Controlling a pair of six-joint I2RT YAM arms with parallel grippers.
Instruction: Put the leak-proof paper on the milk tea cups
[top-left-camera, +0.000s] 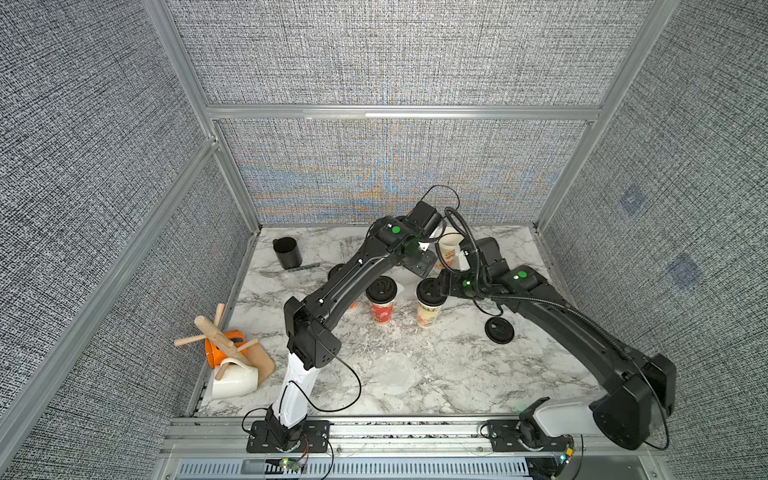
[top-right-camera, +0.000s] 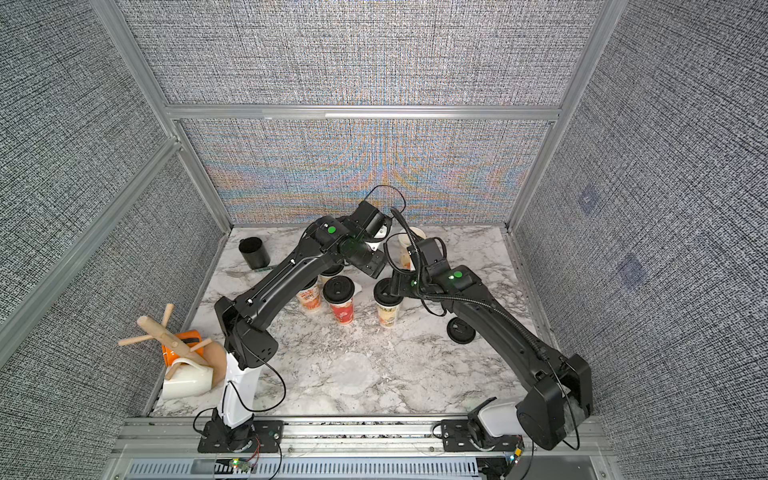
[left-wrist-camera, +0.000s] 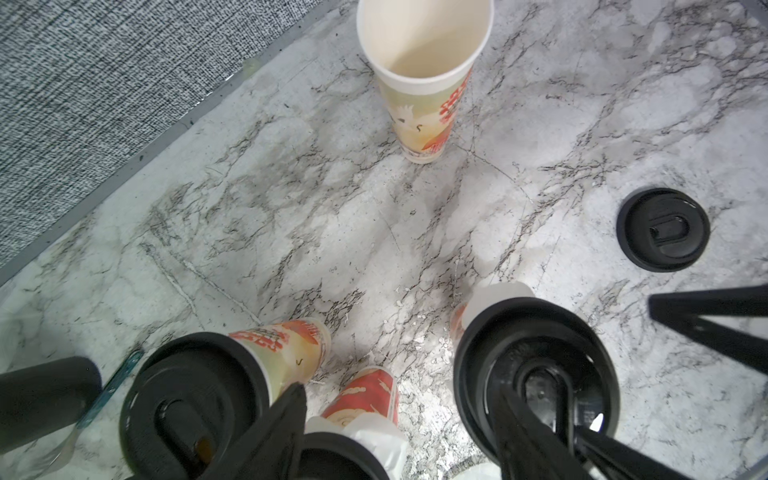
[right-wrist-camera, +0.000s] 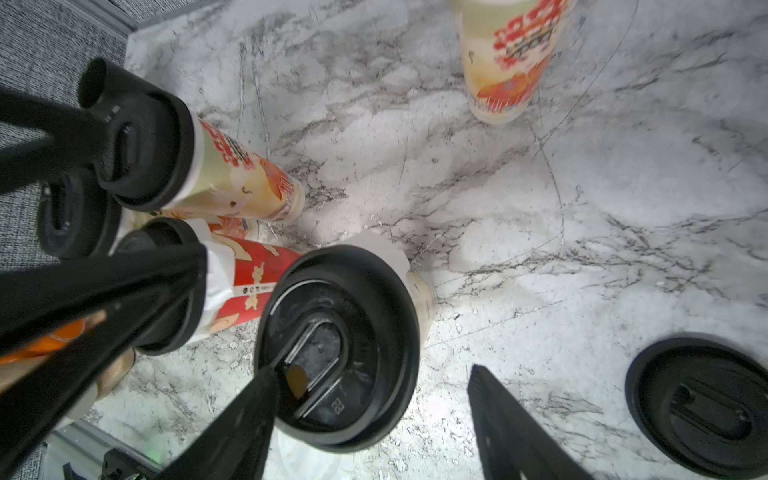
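Open over the cups, my left gripper has its fingertips above a lidded red cup (left-wrist-camera: 364, 396), apart from it as far as shows. My right gripper is open too, its fingers spread over the black-lidded cream cup (right-wrist-camera: 344, 344); whether a finger touches the lid I cannot tell. White paper (left-wrist-camera: 500, 297) sticks out from under this cup's lid, and more white paper (left-wrist-camera: 380, 436) shows at the red cup's lid. An uncovered cream cup (left-wrist-camera: 428, 48) stands farther back. A round whitish patch shows on the marble near the table's front.
A loose black lid (top-left-camera: 499, 329) lies at the right. Other lidded cups (top-right-camera: 310, 297) stand left of the red one. A black mug (top-left-camera: 287, 253) is at the back left, with an orange mug, a white mug (top-left-camera: 236, 379) and wooden pieces at the front left.
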